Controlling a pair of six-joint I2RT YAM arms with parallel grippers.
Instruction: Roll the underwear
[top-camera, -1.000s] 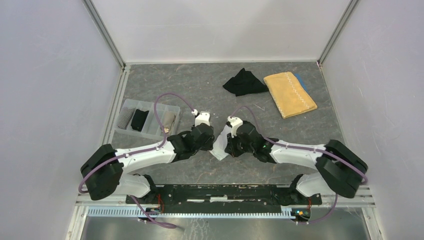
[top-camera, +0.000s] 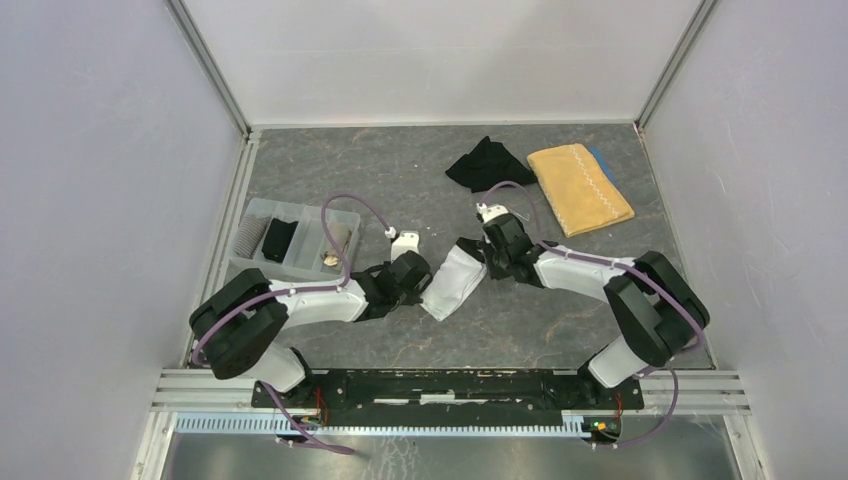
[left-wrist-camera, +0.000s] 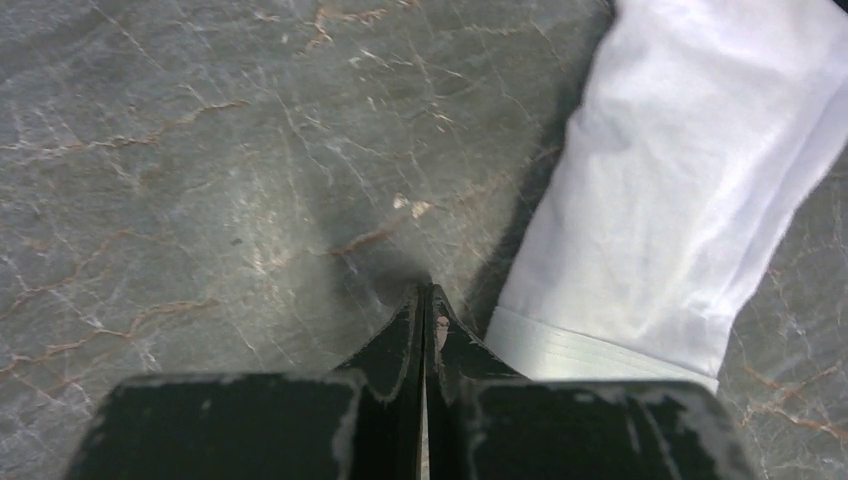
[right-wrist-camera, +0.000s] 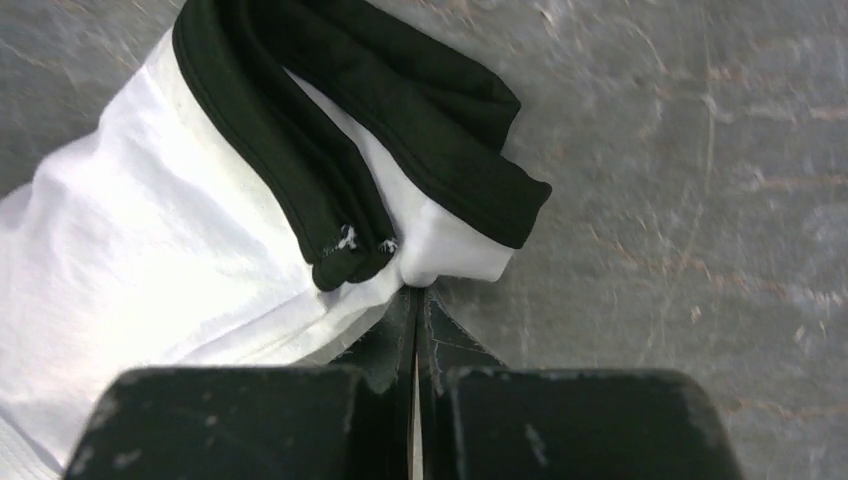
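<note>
White underwear with a black band (top-camera: 456, 280) lies folded into a narrow strip, slanted between my two grippers. In the left wrist view its white hem end (left-wrist-camera: 640, 200) is just right of my left gripper, which is shut with bare table under its tips. My right gripper is also shut, its tips at the edge of the white cloth just below the black band (right-wrist-camera: 360, 150). Whether any cloth is pinched there cannot be made out. One corner of the band end sticks out to the right of the strip.
A clear divided box (top-camera: 290, 238) with folded items stands at the left. Black cloth (top-camera: 490, 166) and a folded yellow towel (top-camera: 580, 188) lie at the back right. Bare grey table surrounds the underwear.
The right gripper went from over the strip's middle out to the right and farther from the base, to the black-band end. The left gripper shifted only slightly.
</note>
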